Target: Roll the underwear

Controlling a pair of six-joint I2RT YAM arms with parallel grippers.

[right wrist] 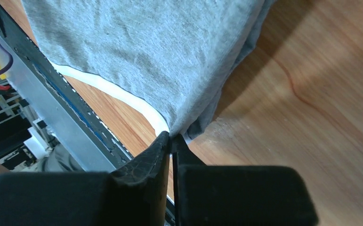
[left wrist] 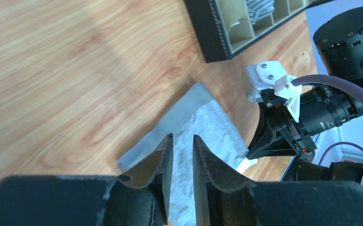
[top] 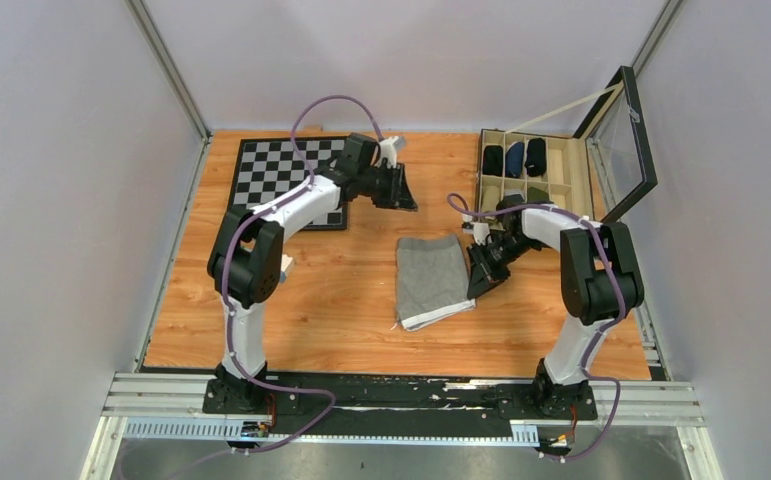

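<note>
The grey underwear (top: 431,275) lies folded flat on the wooden table, its white band along the front edge. My right gripper (top: 473,292) is at its front right corner; in the right wrist view the fingertips (right wrist: 163,143) sit close together at the corner of the cloth (right wrist: 137,52), and whether fabric is between them is unclear. My left gripper (top: 401,205) is raised above and behind the underwear, off the cloth, its two fingers (left wrist: 158,165) a narrow gap apart with nothing seen held.
An open compartment box (top: 566,160) with dark rolled items stands at the back right, its lid raised. A chessboard (top: 271,180) lies at the back left, and a small cream and blue object is partly hidden by the left arm. The front left of the table is clear.
</note>
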